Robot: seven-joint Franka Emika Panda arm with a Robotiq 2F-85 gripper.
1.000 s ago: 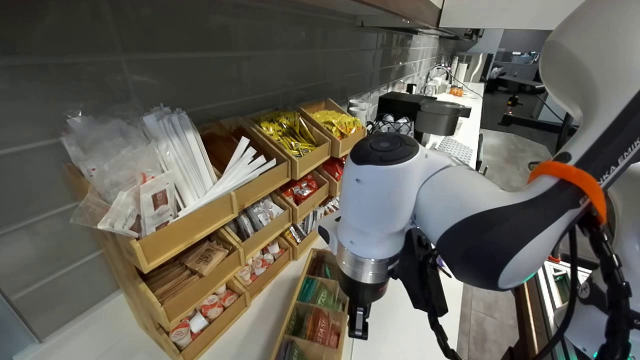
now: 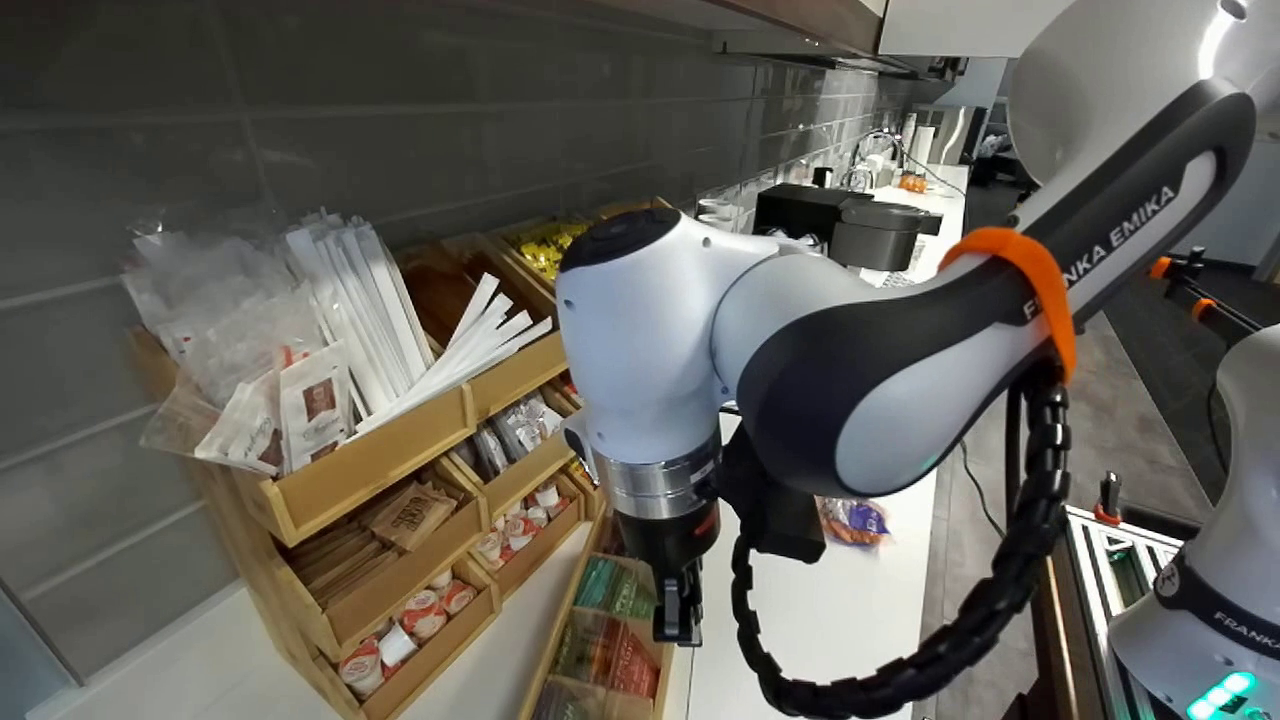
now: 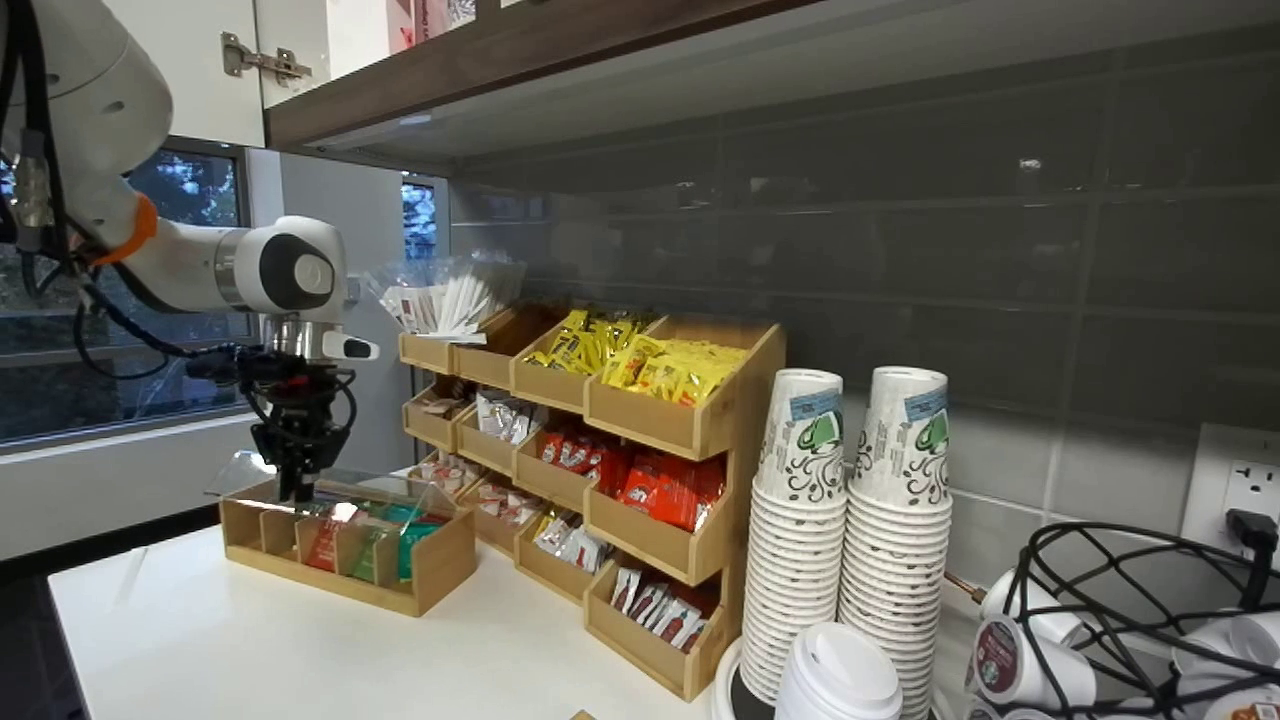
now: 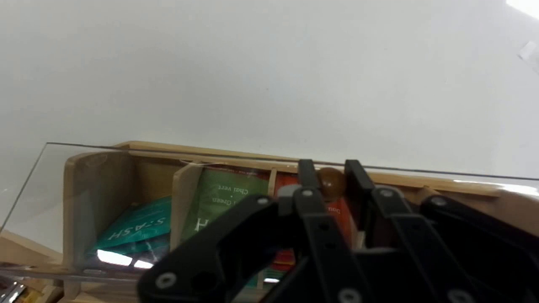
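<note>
A wooden tea box (image 3: 306,576) stands on the white counter, divided into compartments of tea packets. Over it lies a clear lid (image 4: 126,174), its long edge running across the wrist view and past the box's left end. A small round brown knob (image 4: 332,184) sits between the fingertips of my gripper, which is shut on it. In exterior view 2 the gripper (image 3: 295,492) points down over the box's left half. How far the lid stands raised, I cannot tell. Green packets (image 4: 222,194) and teal packets (image 4: 139,224) show through it.
The tiered wooden rack (image 3: 564,408) of condiments rises beside the box along the wall. Stacked paper cups (image 3: 798,540) and a black wire basket (image 3: 1116,600) stand farther right. Bare counter (image 4: 268,75) lies on the box's open side.
In exterior view 1 the arm and gripper have moved left and slightly up, closer over the tea box. The box itself appears a little farther left.
</note>
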